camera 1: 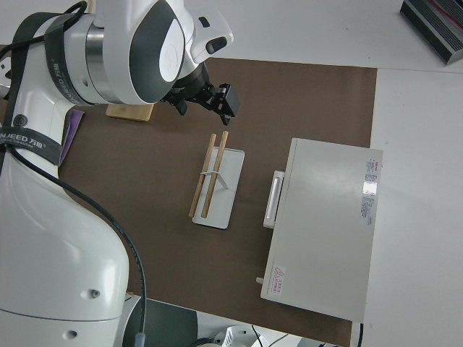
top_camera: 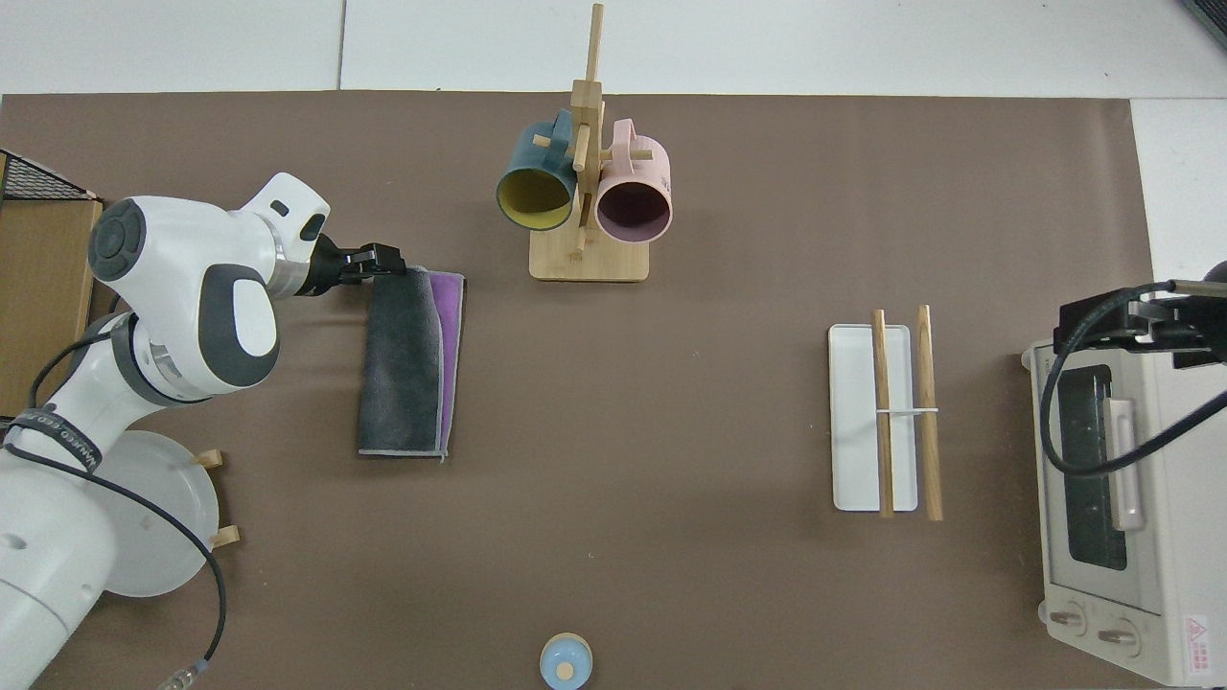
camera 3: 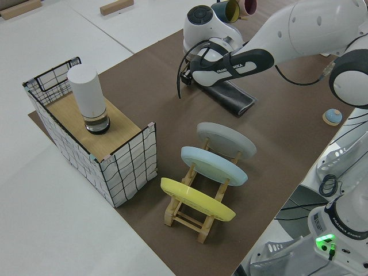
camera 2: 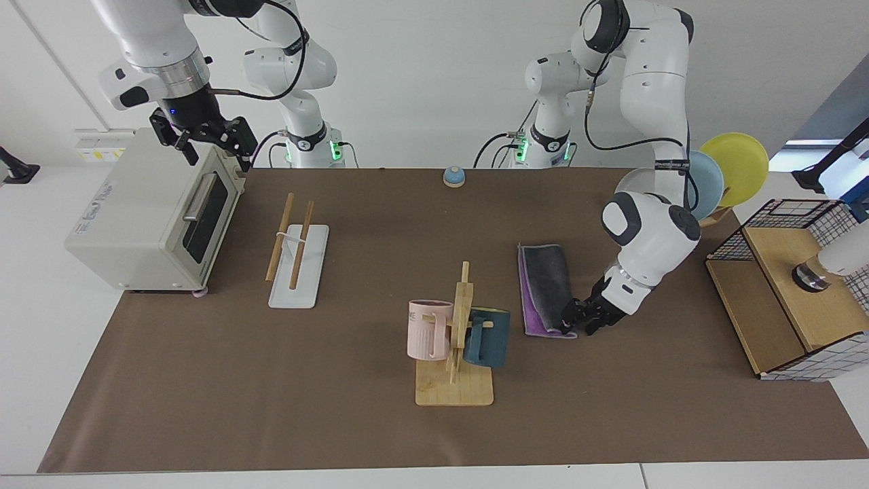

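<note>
My left gripper (top_camera: 385, 259) hangs over the top end of a folded grey and purple towel (top_camera: 403, 368); it also shows as a black gripper (camera 2: 582, 322) in the left view. I cannot tell whether it is open or shut. My right gripper (camera 2: 208, 138) is above the mat, between the white board and the white oven (top_camera: 1139, 517); it is open. A wooden mug stand (top_camera: 589, 263) holds a blue mug (top_camera: 534, 194) and a pink mug (top_camera: 644, 172).
A white board with wooden rods (top_camera: 851, 460) lies right of centre. A plate rack with plates (camera 3: 195, 198) and a wire-sided wooden shelf (camera 3: 123, 126) stand at the left. A small blue round object (top_camera: 566, 661) is at the front. The centre is clear.
</note>
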